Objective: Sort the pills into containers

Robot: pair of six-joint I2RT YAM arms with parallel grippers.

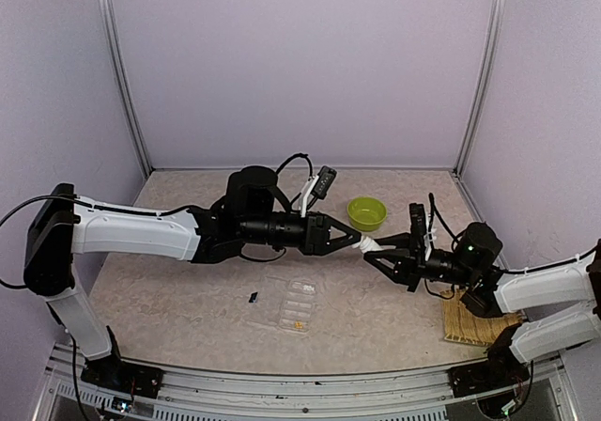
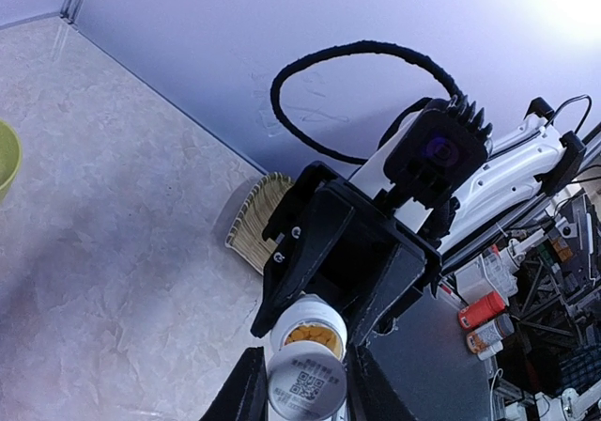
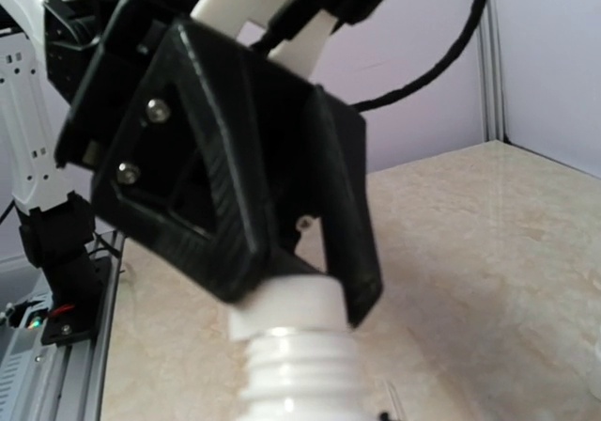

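In the left wrist view a white cap (image 2: 306, 381) with a printed code is pinched in my left gripper, which is shut on it. Just beyond it is the open mouth of a white bottle (image 2: 329, 310), orange-yellow pills (image 2: 315, 335) inside. My right gripper (image 1: 369, 250) is shut on that bottle. From the right wrist view, the cap (image 3: 289, 305) sits very close to the threaded bottle neck (image 3: 300, 369); whether they touch I cannot tell. On the table lies a clear compartment box (image 1: 299, 304) with yellow pills (image 1: 299, 325) in its front compartment.
A green bowl (image 1: 366, 213) stands behind the grippers. On the right, a woven mat or tray (image 1: 465, 323) lies partly under the right arm. A small dark object (image 1: 253, 297) is left of the compartment box.
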